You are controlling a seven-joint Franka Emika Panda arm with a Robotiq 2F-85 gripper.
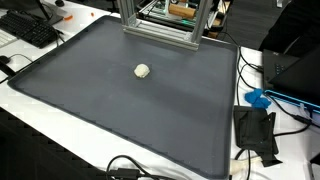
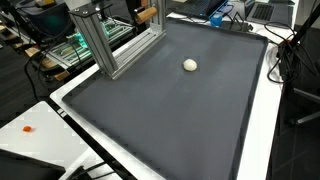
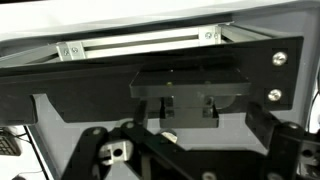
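A small, round, cream-coloured object point(image 1: 142, 71) rests on the dark grey mat point(image 1: 110, 105); exterior view 2 shows the same round object point(image 2: 190, 65) towards the mat's far side. In the wrist view, my gripper has its dark fingers spread wide apart, one at left and one at right. Between and beyond them is a black block like a handle point(image 3: 190, 82) on a long black panel point(image 3: 85, 95). Whether the fingers touch it, I cannot tell. Neither exterior view shows the gripper.
At the mat's back edge stands a silver metal frame point(image 1: 168, 30), with an orange-brown wooden piece point(image 1: 183, 10) above it. A keyboard point(image 1: 28, 29) lies at the left. On the right are a blue item point(image 1: 257, 98) and a black item point(image 1: 255, 130). Most of the mat is bare.
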